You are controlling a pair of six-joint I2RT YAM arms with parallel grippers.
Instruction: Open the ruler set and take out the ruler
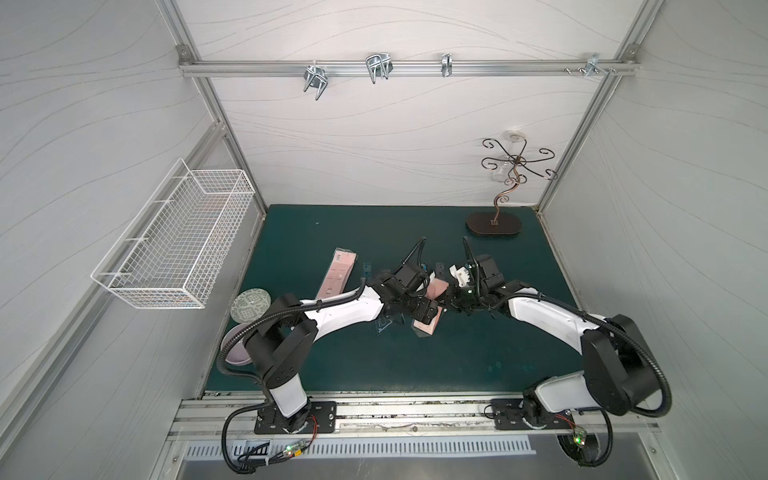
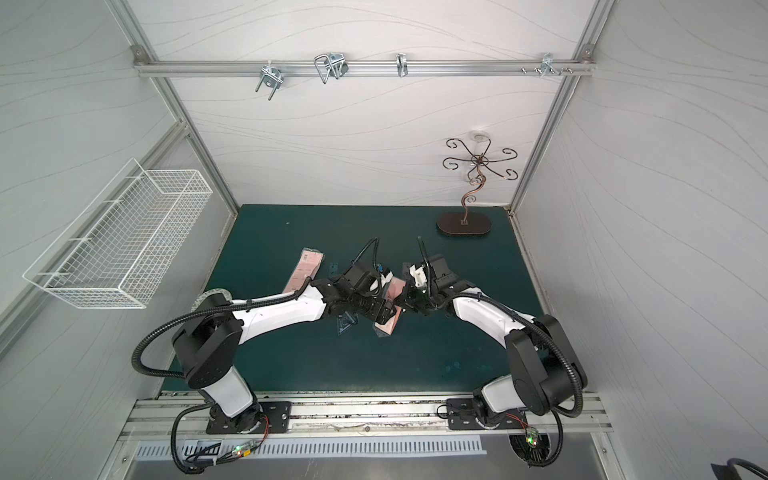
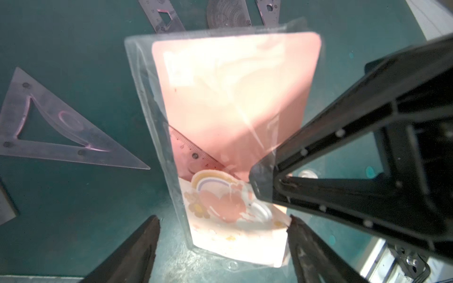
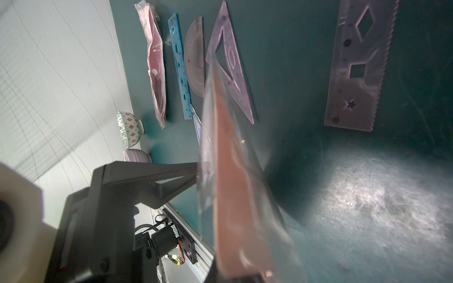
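The pink ruler pouch point(image 3: 236, 94) in clear plastic stands lifted off the table, a rainbow print on its lower part. A ruler point(image 3: 195, 153) shows through it, slanting behind that print. In the left wrist view, my left gripper is open, its fingers point(image 3: 132, 254) either side of the pouch's lower end. My right gripper comes in from the right, shut on the pouch; one finger lies across its front and the other is hidden. Edge-on, the same pouch point(image 4: 231, 188) fills the middle of the right wrist view.
Loose on the table are a triangle point(image 3: 61, 122), a protractor point(image 4: 194, 56), a blue ruler point(image 4: 179, 66) and a stencil ruler point(image 4: 361, 66). Another pink pack point(image 1: 336, 273) lies at the left. Bowls stand at the left edge; a metal stand point(image 1: 493, 222) is at the back right.
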